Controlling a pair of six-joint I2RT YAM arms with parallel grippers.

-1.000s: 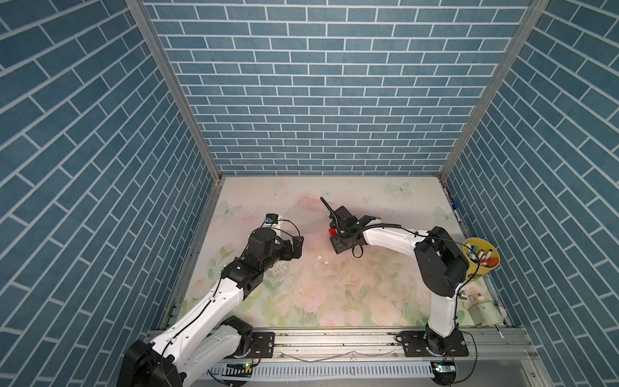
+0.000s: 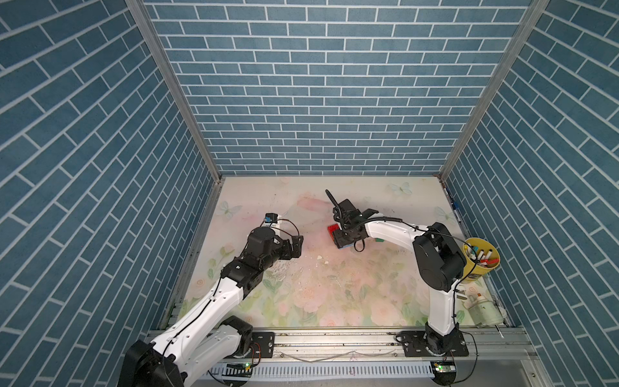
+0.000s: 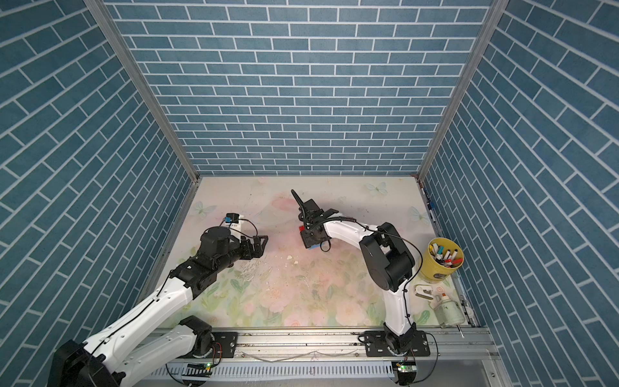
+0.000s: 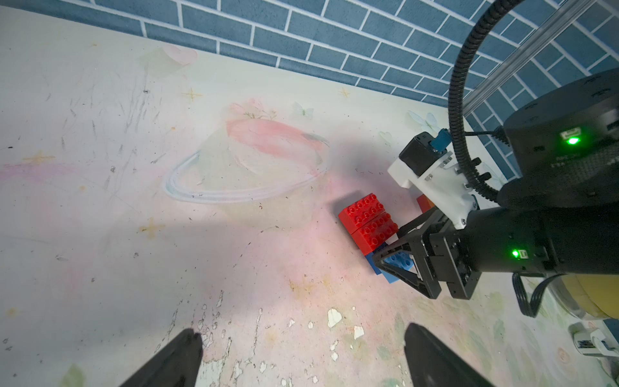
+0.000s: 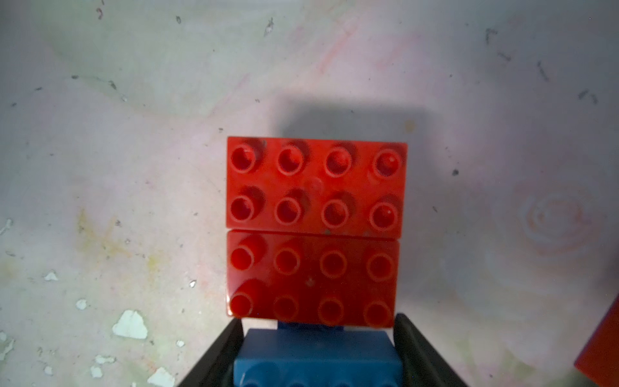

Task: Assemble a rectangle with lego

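Note:
Two red bricks, a far one and a near one, lie side by side with a thin seam between them. From under the near one shows part of a dark blue brick. My right gripper is shut on a lighter blue brick, held just in front of the red pair; the right wrist view cannot tell whether they touch. In the left wrist view this blue brick appears between the right fingers, beside the red bricks. My left gripper stands open and empty, off to the left.
An orange-red brick shows at the right edge of the right wrist view; it is partly behind the right arm. A yellow bucket of pens stands far right. Table left of the bricks is clear.
My right gripper has shifted slightly toward the back and right, exposing more of the red bricks and some blue. The left arm has stayed still.

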